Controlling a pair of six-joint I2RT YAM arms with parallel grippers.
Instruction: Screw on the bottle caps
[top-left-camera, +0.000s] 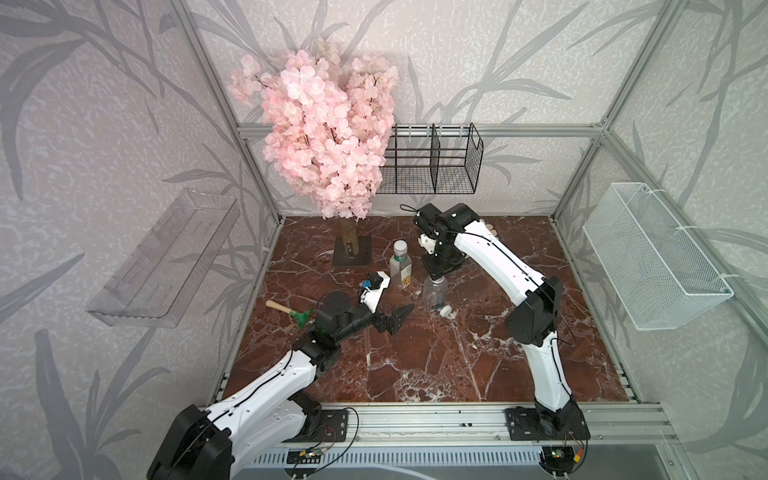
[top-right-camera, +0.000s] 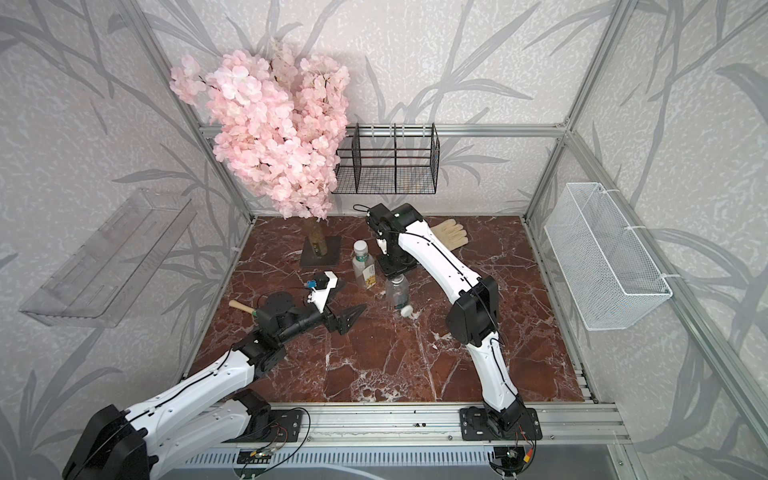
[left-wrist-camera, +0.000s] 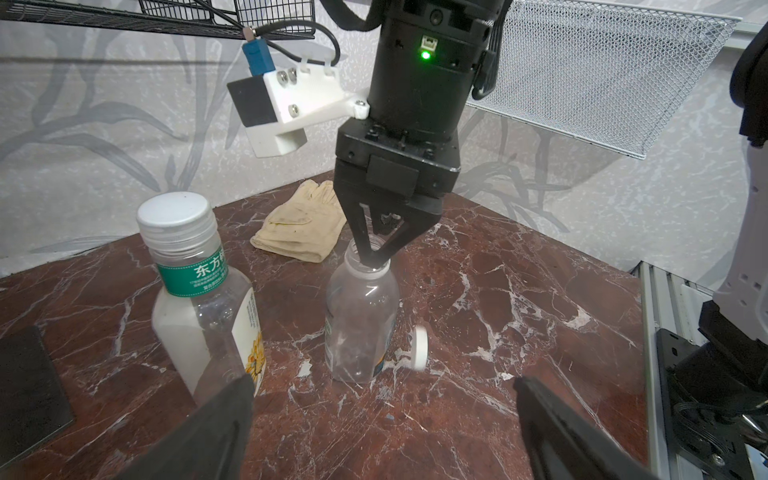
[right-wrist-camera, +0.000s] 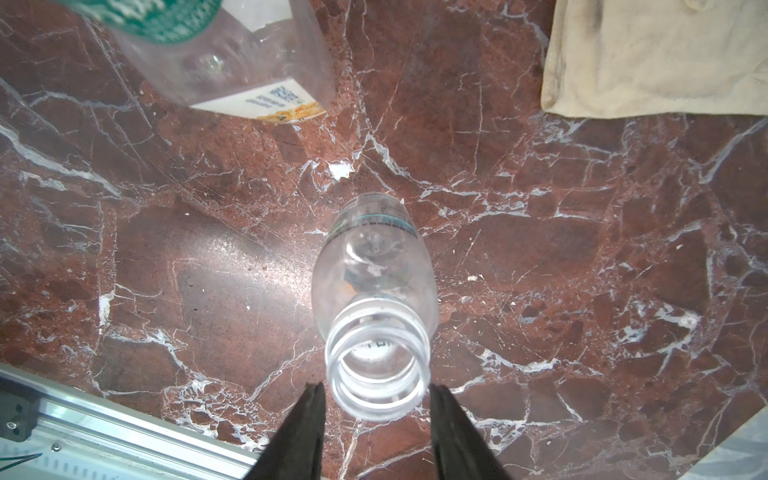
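An uncapped clear bottle stands upright on the table. On its right lies a white cap, resting on its edge beside the bottle's foot. My right gripper points down at the bottle's mouth and is shut on the rim, its fingertips at either side; no cap sits between them. Left of that stands a second bottle, with a green band on its neck and a white cap on top. My left gripper is open and empty, low over the table in front of the bottles.
Behind the bottles lies a folded beige glove. The blossom tree's dark base stands at the back left, and a green-headed tool with a wooden handle is left of my left arm. The front right table is clear.
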